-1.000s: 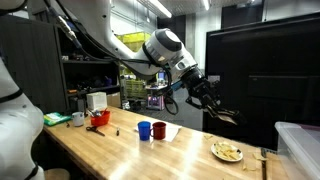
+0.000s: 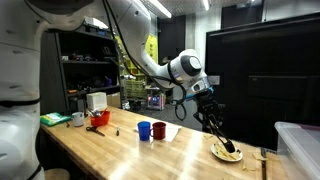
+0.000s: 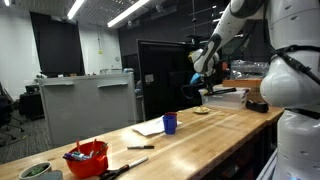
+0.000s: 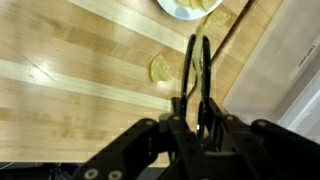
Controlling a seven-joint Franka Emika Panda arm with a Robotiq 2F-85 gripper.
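A thin yellowish piece (image 4: 198, 57), apparently a chip seen edge-on, shows between the dark fingers of my gripper. The fingers are nearly together, shut on that piece. Ahead of the fingertips in the wrist view lies a white plate (image 4: 178, 11) holding several pale yellow chips. One loose chip (image 4: 160, 68) rests on the wooden table left of the fingers, and another chip (image 4: 217, 18) lies beside the plate. From exterior view 1, the gripper (image 2: 229, 145) points down at the plate (image 2: 216, 155), overlapping it; their exact height gap cannot be told.
A dark stick (image 4: 232, 35) lies right of the plate, near a clear-walled bin (image 2: 298, 145). Blue cup (image 2: 144, 130) and dark red cup (image 2: 159, 130) stand mid-table, with a red basket (image 3: 87, 160) farther off. The near table is largely bare.
The arm has come down, bringing the gripper from above the plate to close over it in exterior view 1. Plate and cups have not moved.
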